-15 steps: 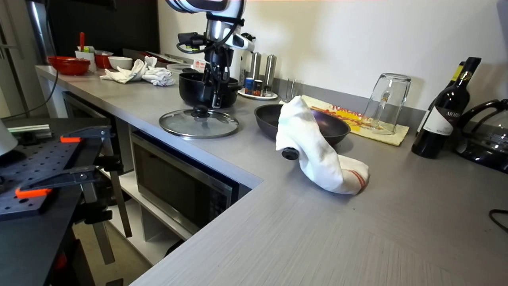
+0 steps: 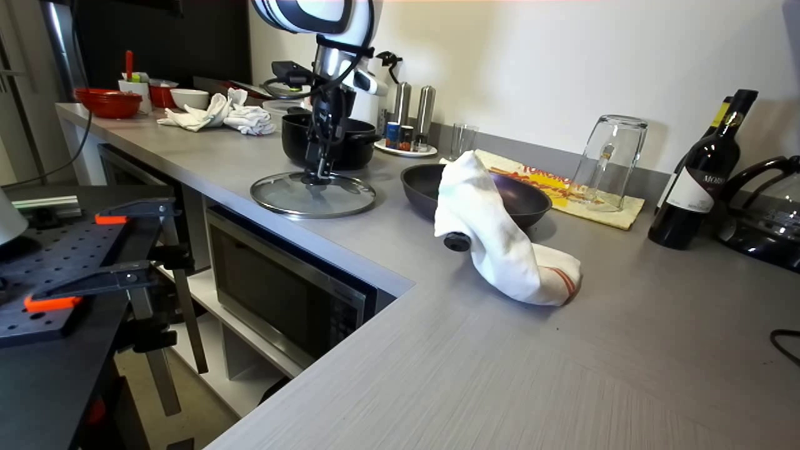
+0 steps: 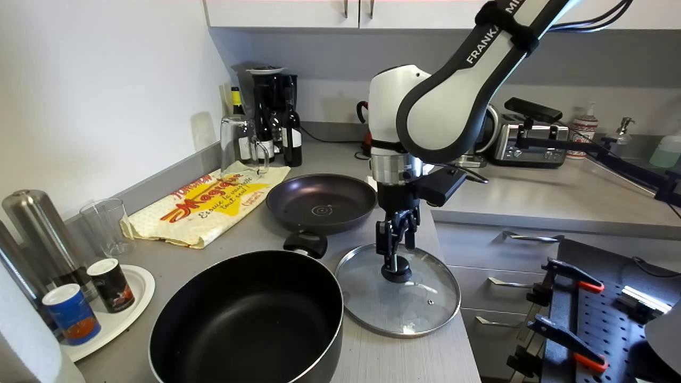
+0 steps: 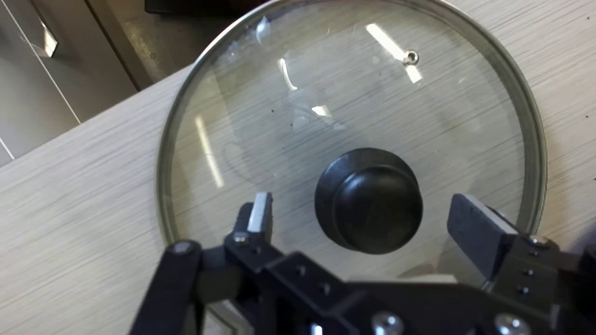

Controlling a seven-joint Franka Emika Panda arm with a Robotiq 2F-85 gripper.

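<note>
A round glass lid (image 3: 421, 309) with a metal rim lies flat on the counter near its front edge. Its black knob (image 4: 375, 204) stands up from the middle of the glass. My gripper is open, pointing down over the lid, with one finger to each side of the knob in the wrist view and a gap on both sides. In exterior view 1 the gripper (image 2: 324, 174) hides much of the knob. Beside the lid stands a deep black pot (image 3: 246, 306), uncovered and empty inside.
A dark frying pan (image 3: 322, 203) sits close to the lid, with a white towel (image 2: 487, 232) draped by its handle. Along the wall are a yellow printed cloth (image 3: 204, 201), glasses and a plate (image 3: 137, 281) with shakers. Open counter (image 2: 480, 375) lies in the foreground.
My gripper has come down and toward the counter's front edge, from beside the knob to over it. The lid, pot and pan have stayed put.
</note>
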